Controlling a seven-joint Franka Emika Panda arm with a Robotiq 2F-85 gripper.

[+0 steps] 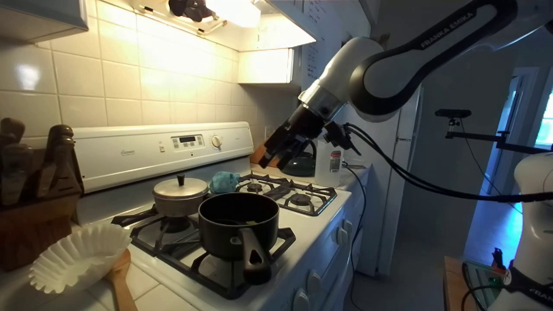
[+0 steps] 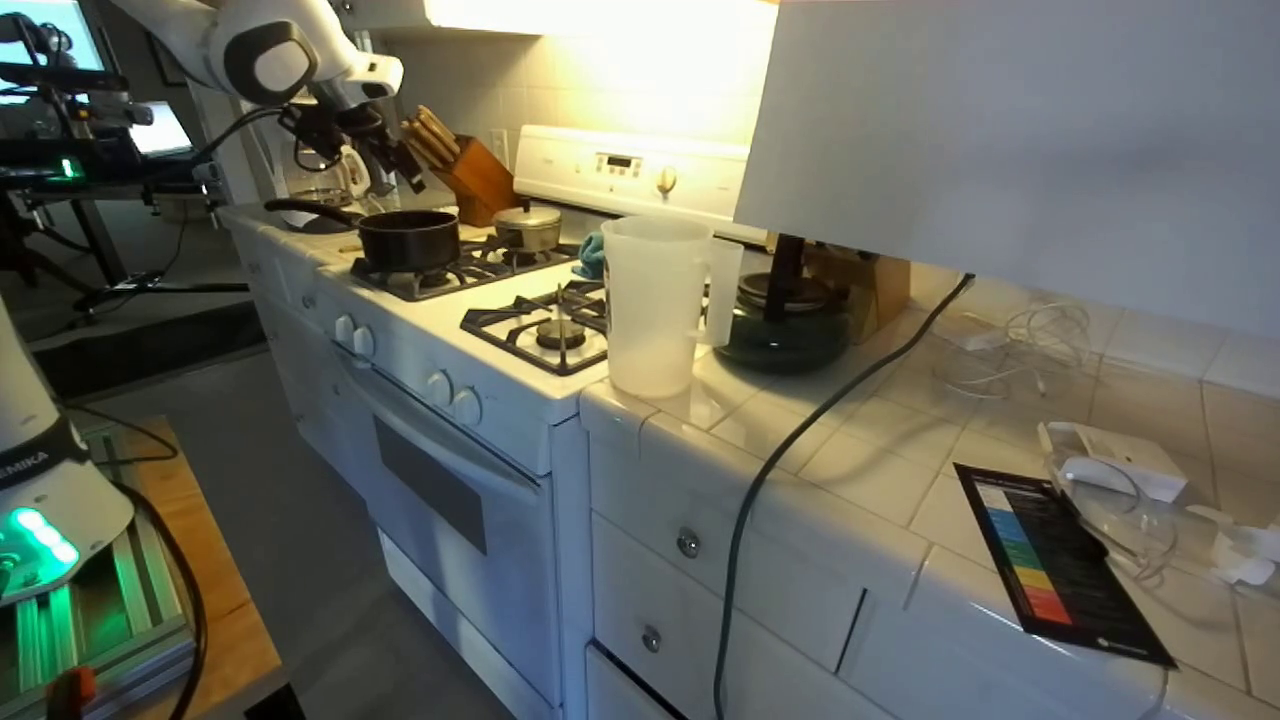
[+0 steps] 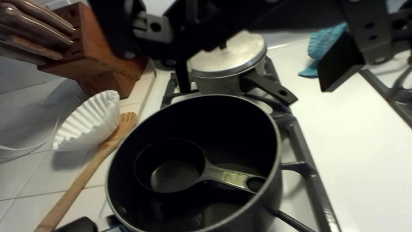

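Note:
My gripper (image 1: pixel 273 161) hangs in the air above the stove, tilted, clear of everything below. In the wrist view its fingers (image 3: pixel 341 62) stand wide apart with nothing between them, so it is open. A black saucepan (image 1: pixel 223 236) sits on the front burner nearest exterior view 1, its handle pointing towards that camera. Inside this pan lies a dark measuring cup (image 3: pixel 173 176), its handle leaning towards the pan's wall. Behind the saucepan stands a silver lidded pot (image 3: pixel 228 58) with a black knob.
A teal cloth (image 1: pixel 224 182) lies behind the burners. Beside the stove are a white paper filter (image 3: pixel 90 121), a wooden utensil (image 3: pixel 85 174) and a knife block (image 3: pixel 96 50). A translucent pitcher (image 2: pixel 654 306) and dark kettle (image 2: pixel 780 324) stand at the other side. The far burners are empty.

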